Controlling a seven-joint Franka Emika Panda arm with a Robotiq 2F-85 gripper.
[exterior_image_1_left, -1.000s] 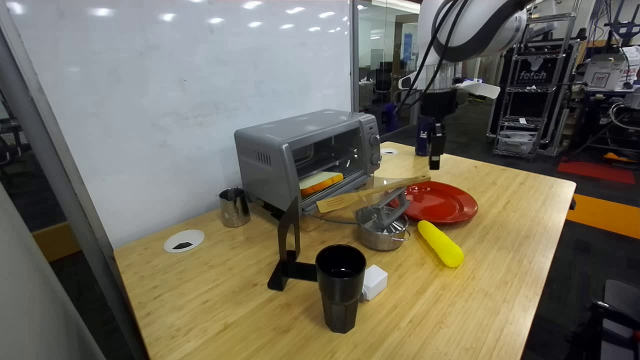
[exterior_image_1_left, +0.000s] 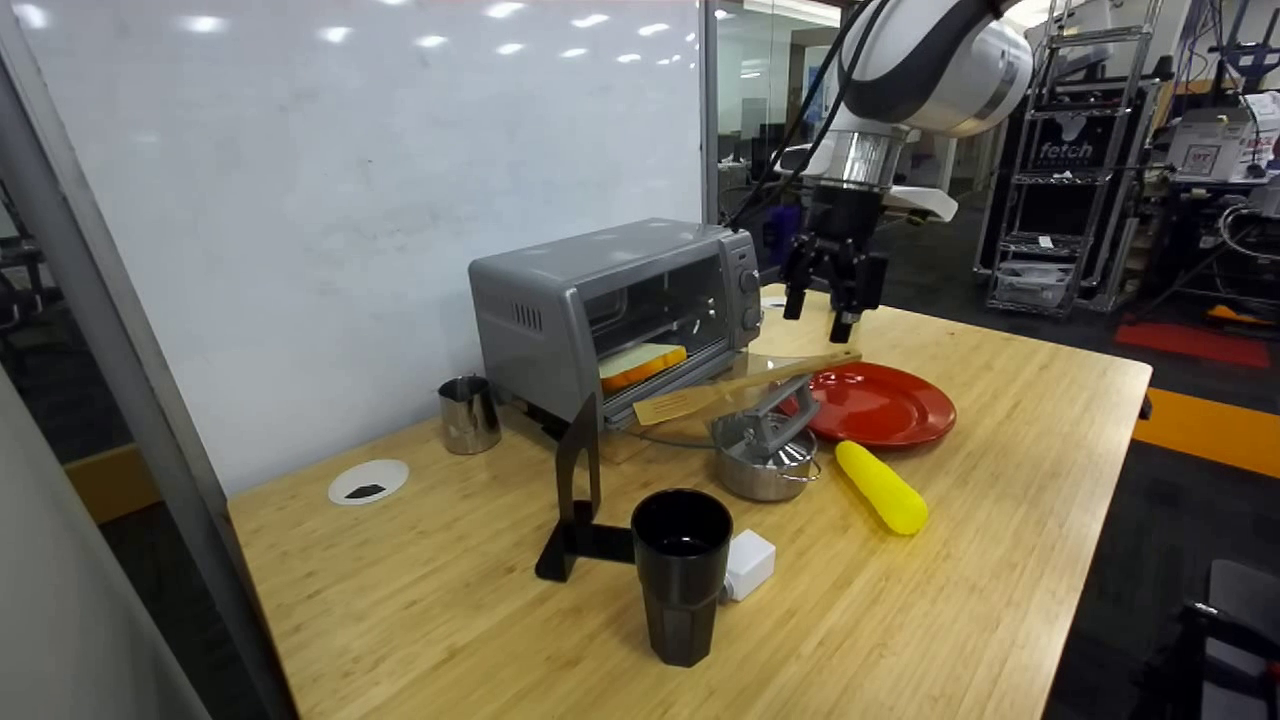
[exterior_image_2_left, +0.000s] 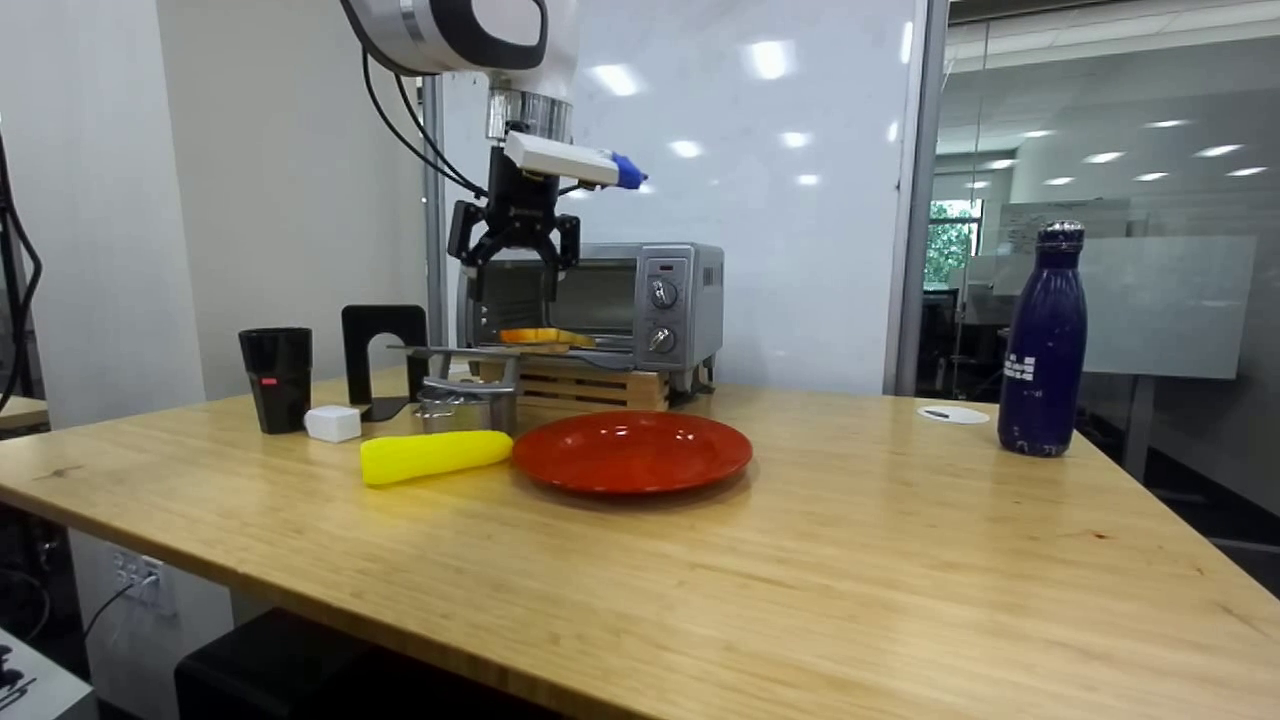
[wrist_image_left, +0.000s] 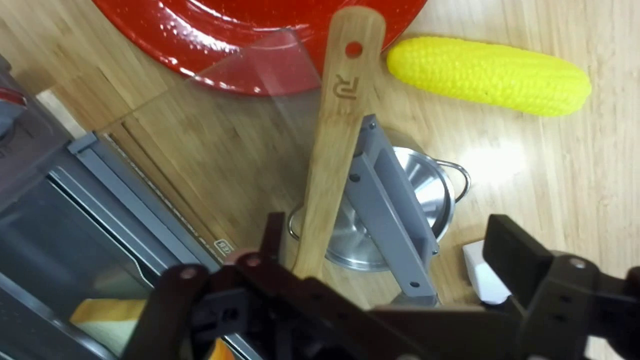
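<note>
My gripper (exterior_image_1_left: 821, 314) hangs open above the table, with nothing between its fingers. In the wrist view a wooden spatula (wrist_image_left: 337, 135) passes below the fingers, lying over the lowered glass door of the toaster oven (exterior_image_1_left: 606, 270). Beside it a grey handle (wrist_image_left: 393, 207) rises over a small steel pot (wrist_image_left: 423, 186). The red plate (exterior_image_2_left: 630, 450) rests on the table by the oven, and a yellow corn cob (exterior_image_1_left: 882, 486) lies near the pot. Inside the open oven sits a slice of bread (exterior_image_1_left: 642, 364) with an orange-brown crust.
A black cup (exterior_image_1_left: 681, 576), a white block (exterior_image_1_left: 750, 564) and a black stand (exterior_image_1_left: 578, 480) occupy the near side in exterior view 1. A steel pitcher (exterior_image_1_left: 469, 414) is beside the oven. The blue bottle (exterior_image_2_left: 1044, 342) stands far right. Bare table spreads in front of the plate.
My gripper has shifted left toward the oven in exterior view 1 and turned, so that both fingers now show. The objects on the table have stayed put.
</note>
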